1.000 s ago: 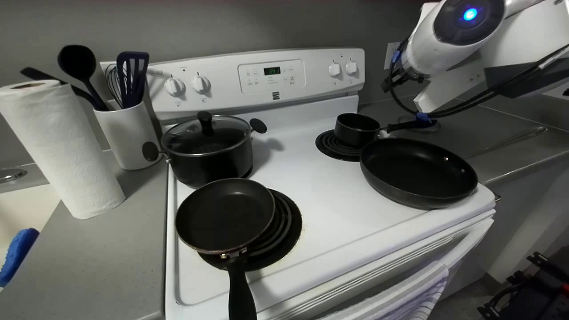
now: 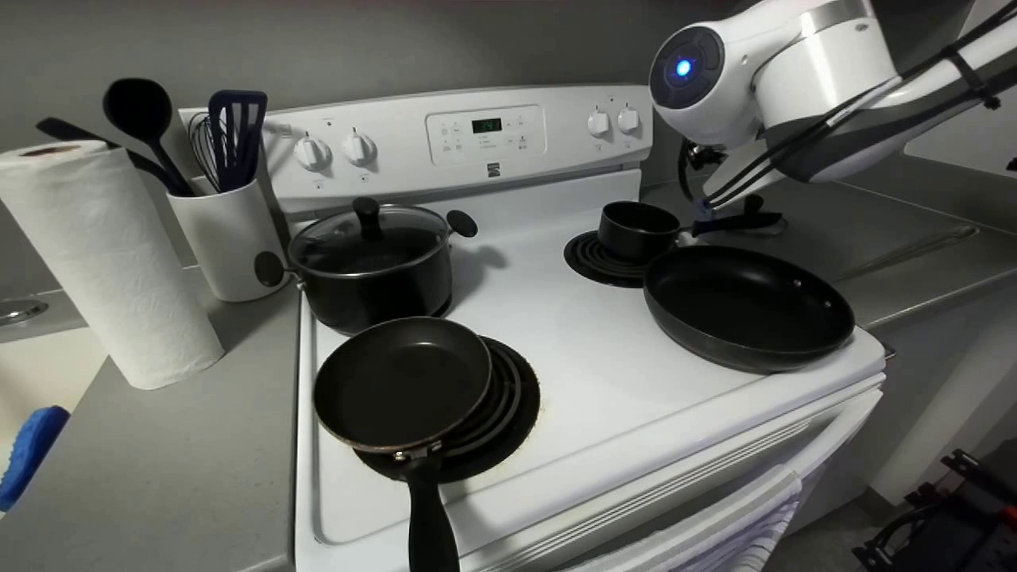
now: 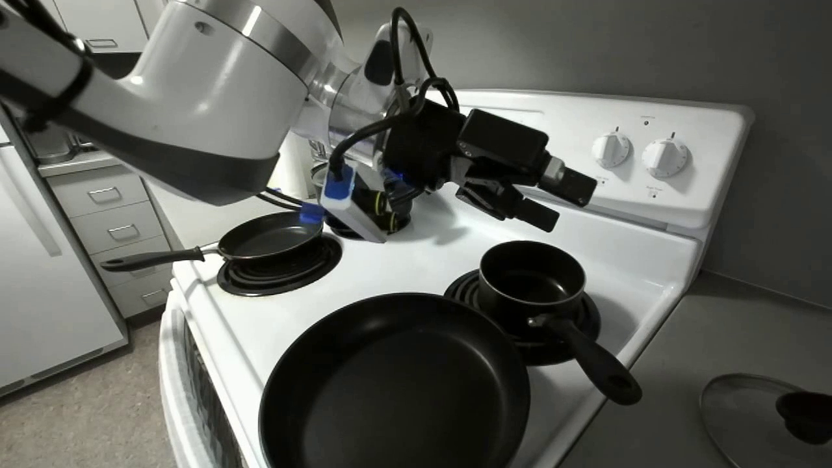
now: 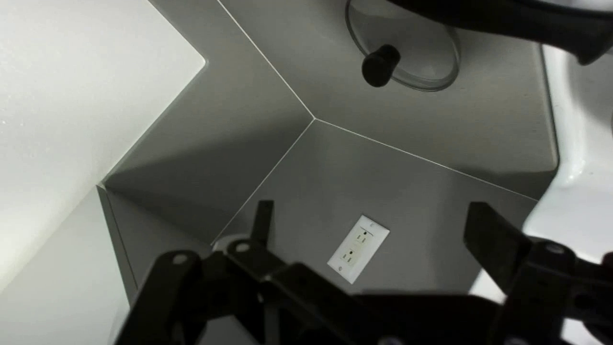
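My gripper (image 3: 561, 204) hangs in the air over the back of the white stove. In the wrist view its two dark fingers (image 4: 489, 244) stand wide apart, with only the grey wall and an outlet (image 4: 359, 248) visible beyond the gap. Below it, in exterior view 2, a small black saucepan (image 3: 530, 277) rests on a coil burner. A large black frying pan (image 2: 750, 303) lies at the stove's right front. The fingers are hidden behind the arm (image 2: 810, 95) in exterior view 1.
A lidded black pot (image 2: 372, 276) and a smaller frying pan (image 2: 405, 381) occupy the stove's left side. Paper towels (image 2: 114, 267) and a utensil crock (image 2: 230, 238) stand left of it. On the right counter lies a glass lid (image 3: 753, 413). The stove's centre is clear.
The arm has swung leftward in exterior view 1, and its round blue-lit joint is now somewhat lower. The cookware has not visibly moved.
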